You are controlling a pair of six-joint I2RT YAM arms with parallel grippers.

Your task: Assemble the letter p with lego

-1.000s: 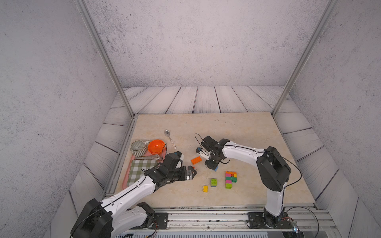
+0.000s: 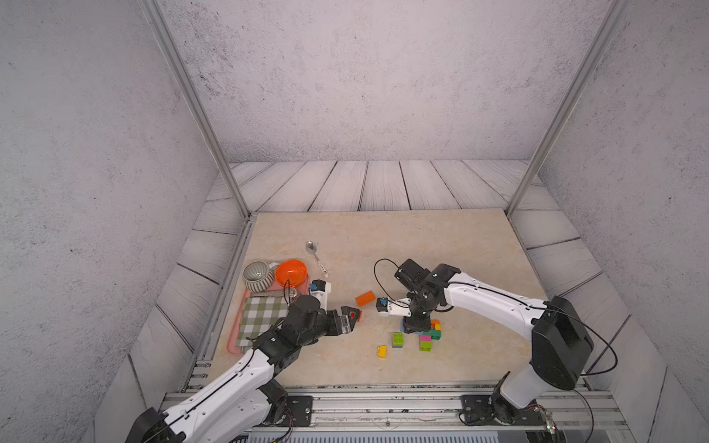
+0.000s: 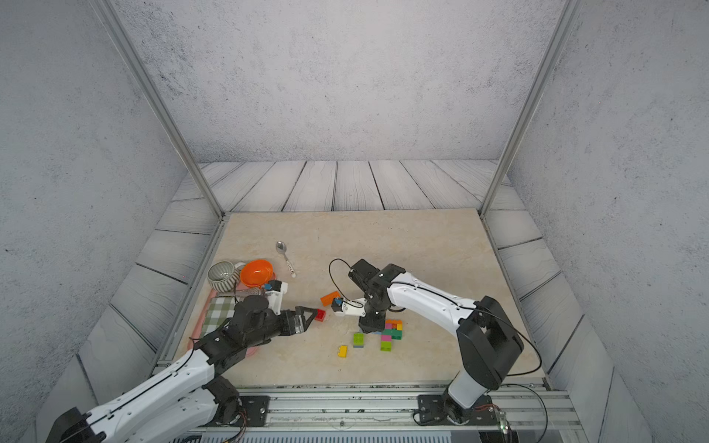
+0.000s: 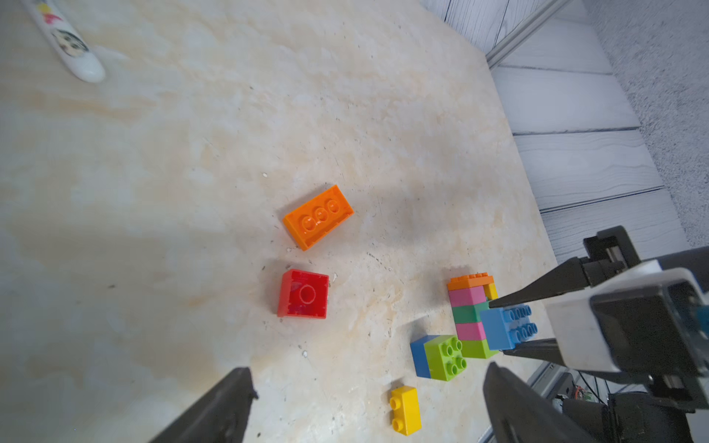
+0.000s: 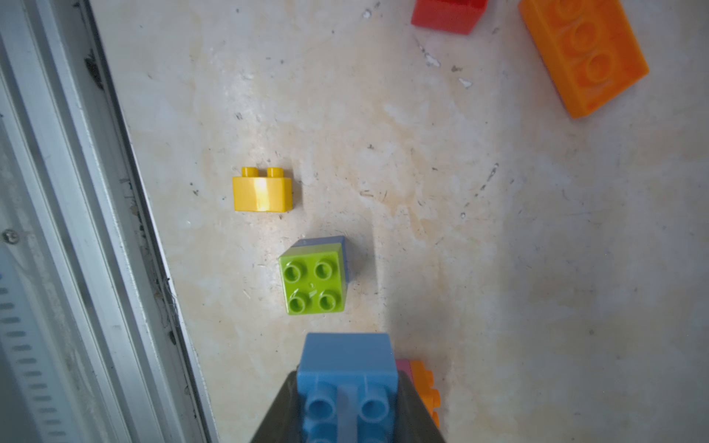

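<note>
My right gripper is shut on a blue brick, its studs showing; in the left wrist view the blue brick (image 4: 505,328) hangs in front of the built letter. That letter (image 4: 466,295), of pink, green, orange, yellow and lime bricks, lies flat and is partly hidden by the right arm. My left gripper is open and empty above the table. Before it lie a red brick (image 4: 303,293) and an orange brick (image 4: 319,216), both showing their hollow undersides. A lime brick on a blue one (image 4: 446,357) stands between a yellow brick (image 4: 405,409) and the letter.
On the left a pink tray (image 2: 233,336) carries a checked cloth, and an orange bowl (image 2: 291,273) and striped cup (image 2: 257,276) stand at its back. A spoon (image 2: 316,257) lies behind. The back of the table is otherwise clear.
The right gripper has carried the blue brick rightward and toward the front, over the letter. My left gripper has drawn back left. The loose bricks lie as before.
</note>
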